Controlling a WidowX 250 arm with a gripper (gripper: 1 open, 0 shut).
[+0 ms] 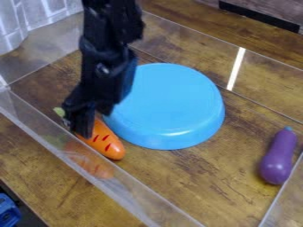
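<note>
My gripper (90,113) is a dark, blurred shape coming down from the upper left, its fingertips over the upper part of an orange toy carrot (106,144) with red stripes. Whether the fingers are open or shut, or touch the carrot, I cannot tell; they hide most of the green top. An upturned blue plate or bowl (166,111) lies right beside the gripper and carrot, partly behind the arm.
A purple eggplant (277,158) lies at the right. A clear plastic wall (59,151) runs diagonally along the lower left, with a blue object (7,213) outside it. The wooden surface is free below the plate and at the upper right.
</note>
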